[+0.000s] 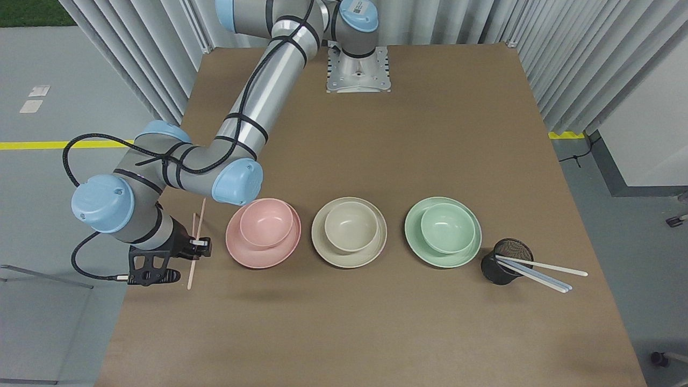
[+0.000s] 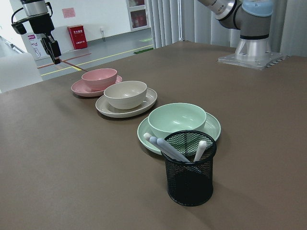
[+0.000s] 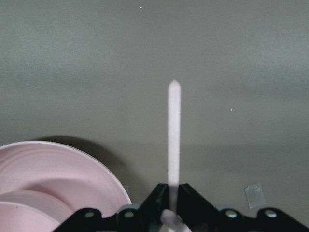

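Note:
My gripper (image 1: 200,247) is shut on a pink chopstick (image 1: 192,271), held above the table at the far left of the front view, beside the pink plate (image 1: 259,258) and pink bowl (image 1: 265,222). In the wrist view one pale stick (image 3: 174,130) runs up from between my fingers, with a second piece low at the fingers. The left view shows my gripper (image 2: 56,59) raised beyond the pink bowl (image 2: 99,76), a thin stick crossing at its tip.
A cream bowl on its plate (image 1: 329,247) and a green bowl on its plate (image 1: 419,238) stand in a row to the right, then a black mesh cup (image 1: 496,274) with several chopsticks. The front of the table (image 1: 361,329) is clear.

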